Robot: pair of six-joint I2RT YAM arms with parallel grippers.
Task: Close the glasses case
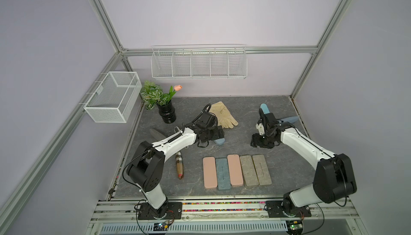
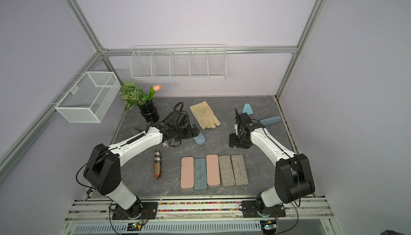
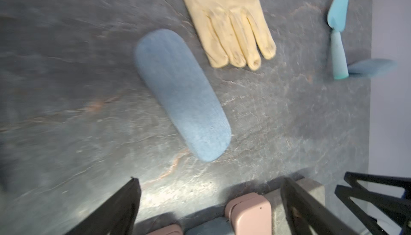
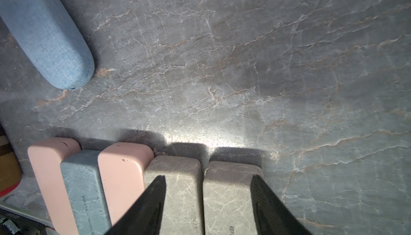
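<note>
A blue oblong glasses case (image 3: pixel 184 93) lies on the grey table, its upper side smooth and no gap showing along its edge. Its near end (image 4: pixel 53 38) reaches into the upper left corner of the right wrist view. In the top left view only the front end of the case (image 1: pixel 219 141) shows, just below my left gripper (image 1: pixel 220 132). That gripper's fingers (image 3: pixel 115 209) are spread, with nothing between them, and stand clear above the table. My right gripper is also open and empty, hovering behind the two stone-patterned cases.
Several cases, pink, blue-grey and stone-patterned (image 1: pixel 262 169), stand in a row along the front. A beige glove (image 1: pixel 224 115) lies behind the blue case. A trowel (image 3: pixel 338 12) lies at the right, a plant pot (image 1: pixel 167 111) at back left.
</note>
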